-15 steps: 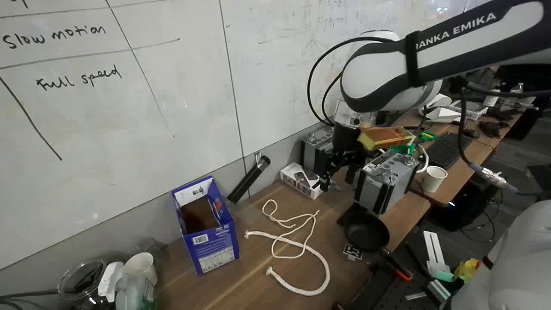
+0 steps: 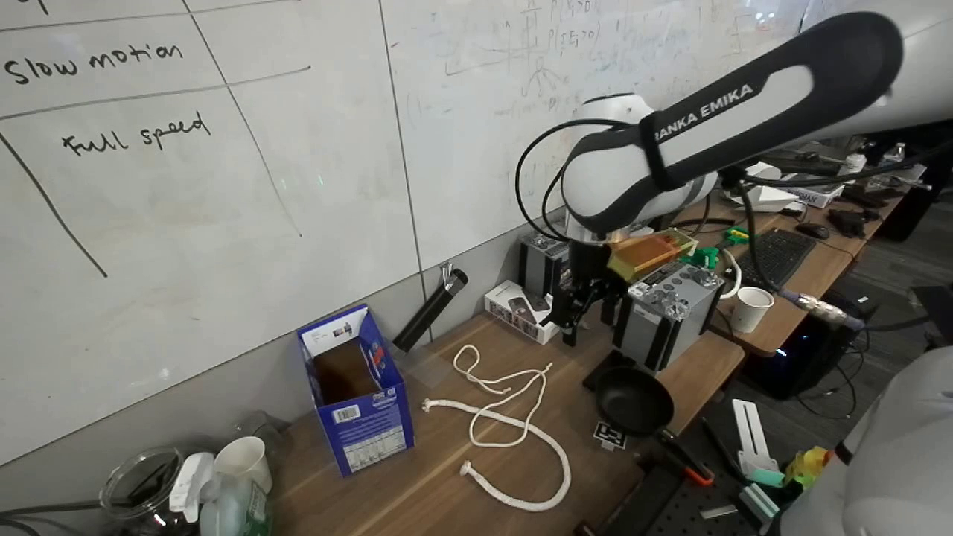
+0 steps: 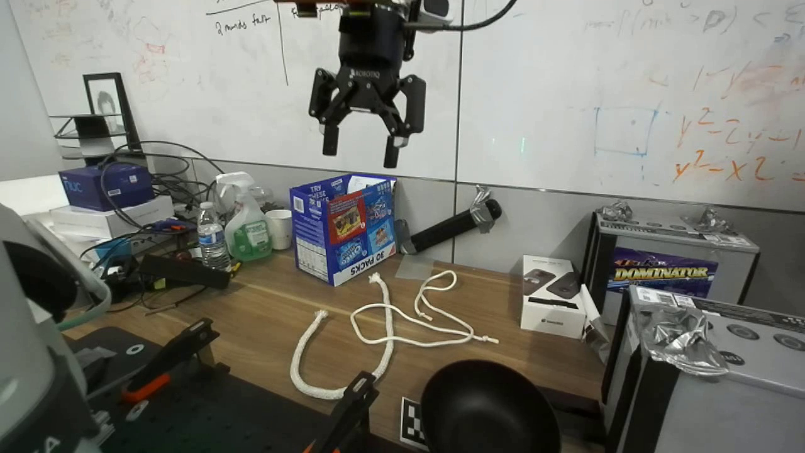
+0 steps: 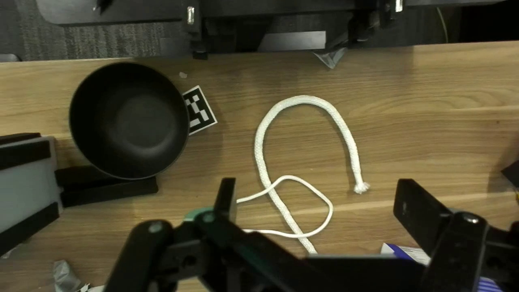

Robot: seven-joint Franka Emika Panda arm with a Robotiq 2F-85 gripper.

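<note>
A thick white rope [image 4: 260, 146] lies in a curve on the wooden table, one frayed end free. A thinner white cord [image 4: 323, 194] is looped across it; in the wrist view part of the cord is hidden behind a finger. My gripper [image 3: 360, 155] hangs open well above the table, its fingers wide apart and nothing between them. In the second exterior view it shows against the whiteboard, higher than the blue box [image 3: 332, 226]. The box's top is open, as the first exterior view shows. A black bowl-shaped pan [image 4: 129, 121] rests beside a black-and-white marker [image 4: 199, 109].
Grey metal-cased units [image 2: 670, 313] stand on the pan's side of the table, near a white phone box [image 3: 553, 294]. A black tube [image 3: 453, 226] leans at the wall. A spray bottle [image 3: 247, 219] and a water bottle [image 3: 212, 235] are beyond the blue box. Bare wood surrounds the ropes.
In the first exterior view the arm has shifted left and the gripper sits slightly lower in the picture. Ropes, box and pan lie where they were.
</note>
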